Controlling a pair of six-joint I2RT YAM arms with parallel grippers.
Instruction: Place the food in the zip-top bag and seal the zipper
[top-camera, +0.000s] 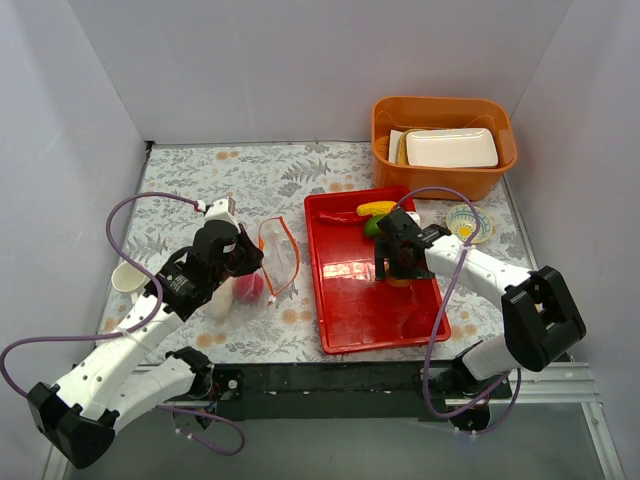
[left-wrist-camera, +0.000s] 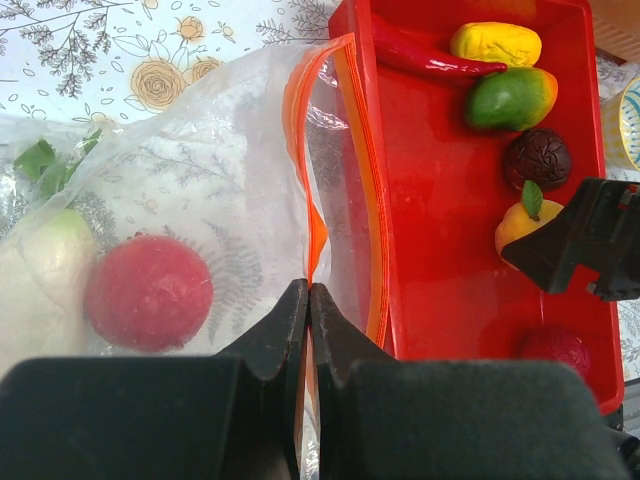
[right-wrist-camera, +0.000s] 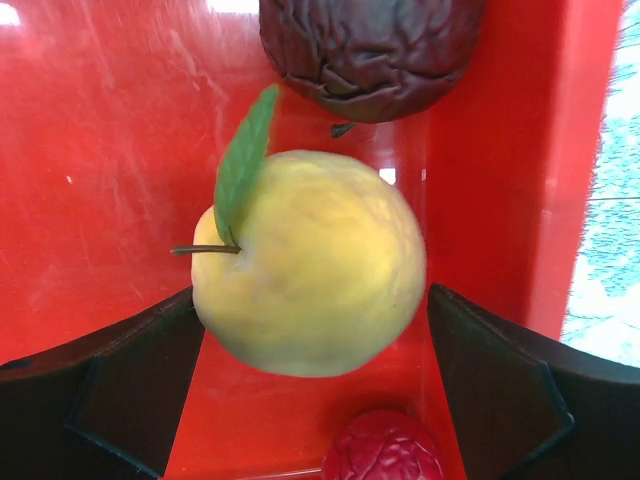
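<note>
My left gripper is shut on the orange zipper edge of the clear zip top bag (left-wrist-camera: 190, 140), holding its mouth open. A red round food (left-wrist-camera: 148, 292) and a pale food (left-wrist-camera: 45, 285) lie in the bag. The red tray (top-camera: 350, 310) holds a yellow fruit with a leaf (right-wrist-camera: 310, 260), a dark wrinkled food (left-wrist-camera: 536, 158), a mango (left-wrist-camera: 510, 98), corn (top-camera: 376, 208), a red pepper (left-wrist-camera: 430, 50) and a red food (right-wrist-camera: 380, 450). My right gripper is open, its fingers either side of the yellow fruit.
An orange bin (top-camera: 440, 175) with white trays stands at the back right. A patterned bowl (top-camera: 470, 225) sits right of the red tray, a white mug (top-camera: 128, 280) at the far left. The table behind the bag is clear.
</note>
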